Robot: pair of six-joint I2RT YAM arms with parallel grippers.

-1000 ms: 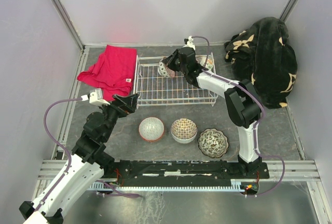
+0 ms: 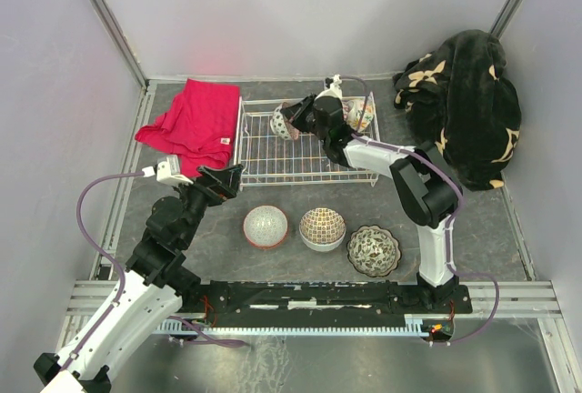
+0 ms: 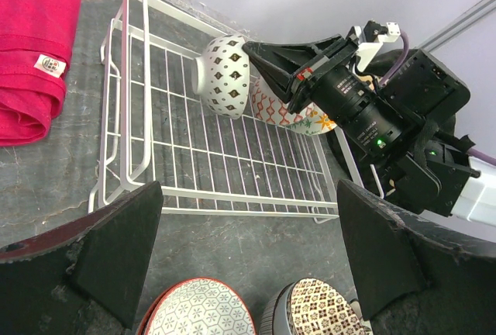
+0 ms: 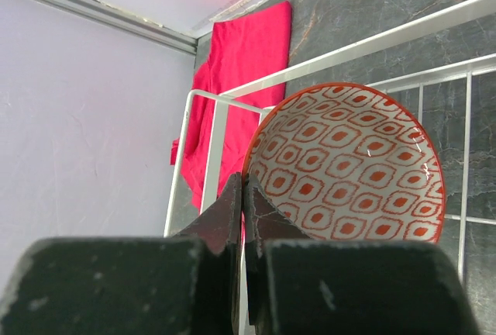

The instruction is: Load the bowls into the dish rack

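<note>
My right gripper [image 2: 289, 113] is shut at the rim of a patterned bowl [image 3: 225, 76] standing on its side in the white dish rack [image 2: 305, 175]. In the right wrist view its fingertips [image 4: 254, 195] meet the red rim; whether they grip it is unclear. A second bowl [image 3: 275, 106] sits in the rack to the right, partly behind that arm. My left gripper [image 2: 232, 179] is open and empty at the rack's front-left corner. Three places hold bowls in front of the rack: left [image 2: 265, 226], middle [image 2: 322, 227] and right [image 2: 372, 250].
A red cloth [image 2: 191, 120] lies left of the rack and a dark patterned blanket [image 2: 459, 111] is heaped at the right. White walls enclose the back and sides. Bare grey surface shows between the rack and the front bowls.
The right gripper and the bowl at its tips have shifted very slightly within the rack. The left arm has stayed still.
</note>
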